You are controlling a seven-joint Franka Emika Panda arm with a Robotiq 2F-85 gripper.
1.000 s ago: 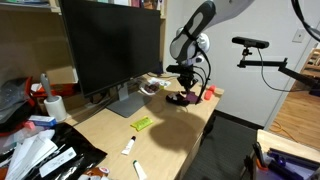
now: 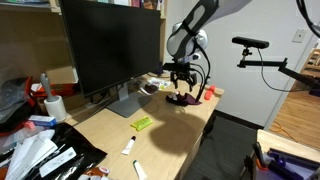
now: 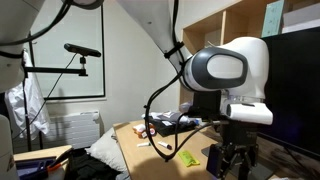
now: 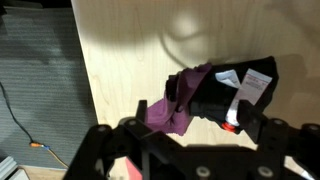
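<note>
A dark cloth item (image 2: 182, 99) lies crumpled near the far end of the desk. From the wrist view it is a black piece (image 4: 212, 92) with a white label (image 4: 256, 84) and a purple-maroon piece (image 4: 172, 112) beside it. My gripper is above the cloth, its two black fingers standing apart on either side of the purple part, with nothing visibly held. In the first exterior view the gripper (image 2: 184, 80) hangs just over the cloth; whether it touches cannot be told.
A large black monitor (image 2: 113, 45) stands along the back of the desk. A green packet (image 2: 141, 124) and a white marker-like item (image 2: 128, 145) lie nearer. Bare desk (image 2: 165, 135) stretches between them and the cloth. Bags and clutter (image 2: 45, 155) fill the near left.
My gripper appears slightly higher above the cloth than before. The dark cloth's outline has shifted a little; the other desk items have stayed put.
</note>
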